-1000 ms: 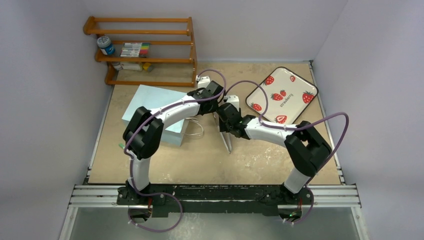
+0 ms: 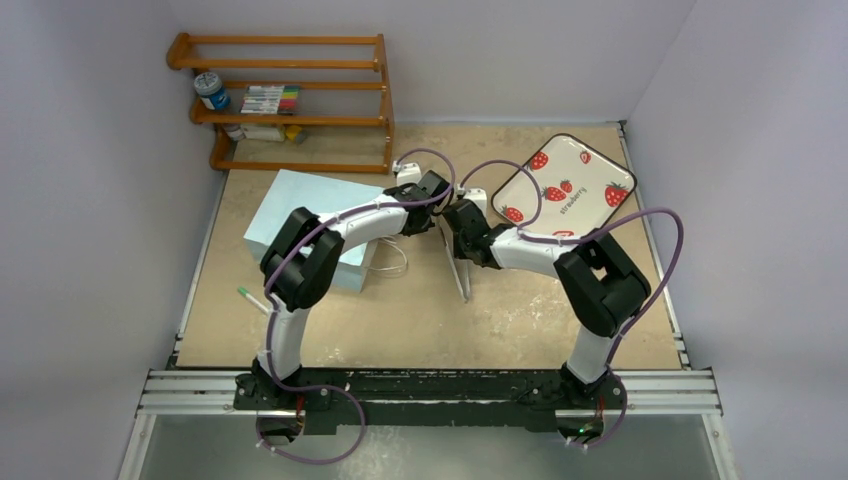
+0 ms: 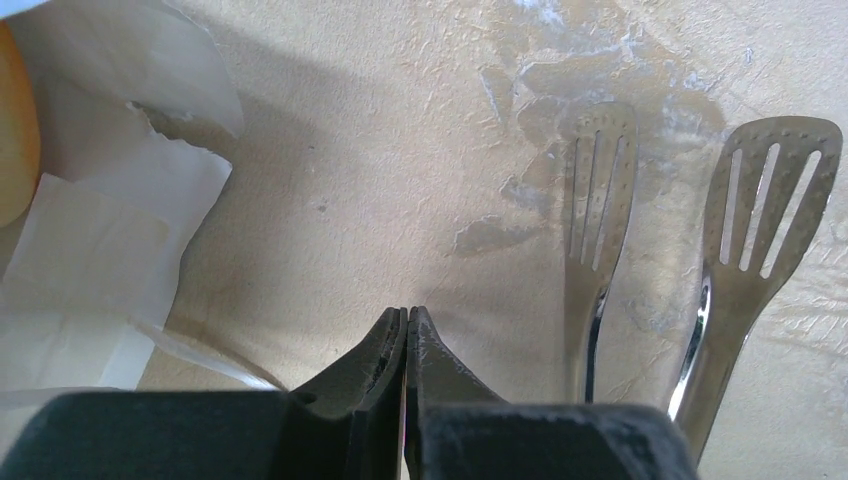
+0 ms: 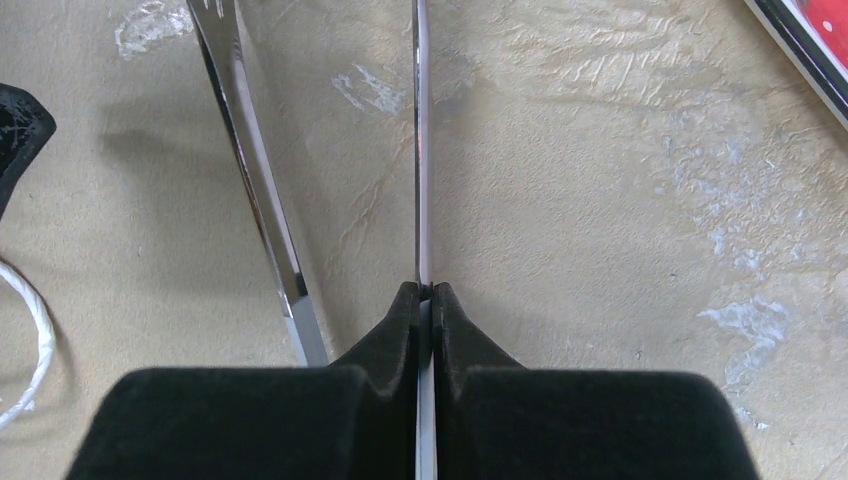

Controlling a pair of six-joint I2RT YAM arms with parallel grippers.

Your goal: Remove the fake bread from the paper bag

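The light-blue paper bag [image 2: 310, 205] lies on its side at the left of the table. In the left wrist view, orange-brown bread [image 3: 15, 135] shows inside its mouth, beside torn white paper. Metal tongs [image 2: 463, 283] with slotted ends lie in the middle, spread in a V. My left gripper is shut, nothing between its fingers; both slotted ends are to its right. In the right wrist view, my right gripper is shut on one tong arm [image 4: 422, 150]. The other tong arm [image 4: 258, 190] is to its left, free.
A strawberry tray [image 2: 590, 205] lies at the back right. Behind the bag stands a wooden rack [image 2: 290, 122] with a jar and markers. White bag handles [image 2: 402, 262] loop out onto the table, and a green pen [image 2: 252, 300] lies left of the left arm. The front table is clear.
Both grippers have gone from open to shut, the right one on a tong arm. The tongs have shifted slightly right.
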